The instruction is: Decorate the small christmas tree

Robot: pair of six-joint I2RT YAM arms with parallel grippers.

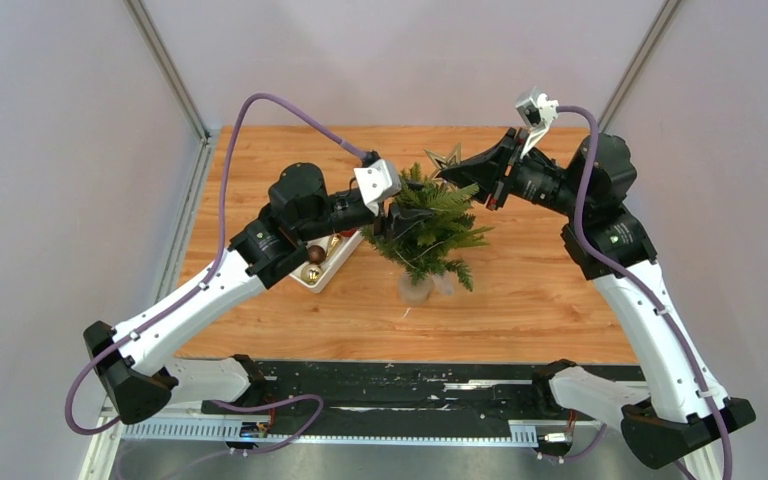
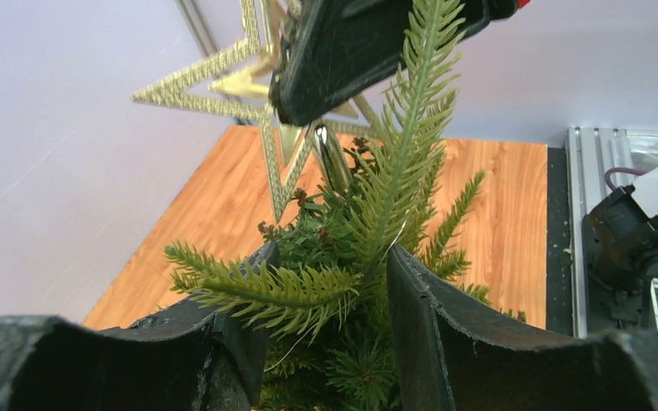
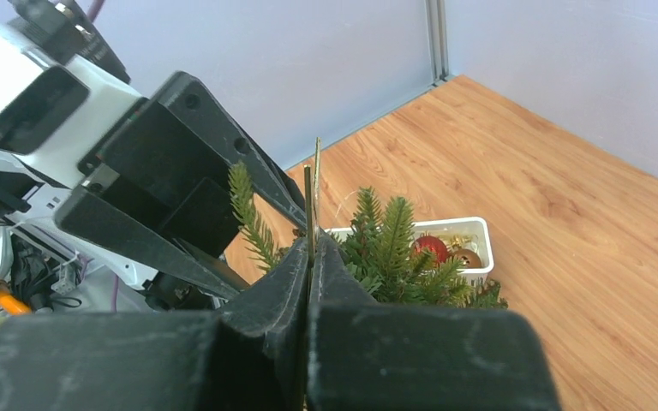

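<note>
The small green Christmas tree (image 1: 430,235) stands upright at the middle of the table. A gold glitter star (image 2: 244,83) is held by my right gripper (image 1: 445,177), whose fingers are closed on its thin frame. Edge-on, the star (image 3: 316,180) shows as a narrow strip in the right wrist view. Its gold socket (image 2: 331,158) hangs tilted close above the tree's top; whether it touches a twig I cannot tell. Around the upper branches, my left gripper is part open, one finger on each side, with green sprigs between them.
Left of the tree, partly under the left arm, a white tray (image 1: 318,287) holds several baubles, gold, brown and red. Both grippers are close together over the tree. The table's right side (image 1: 560,290) is clear.
</note>
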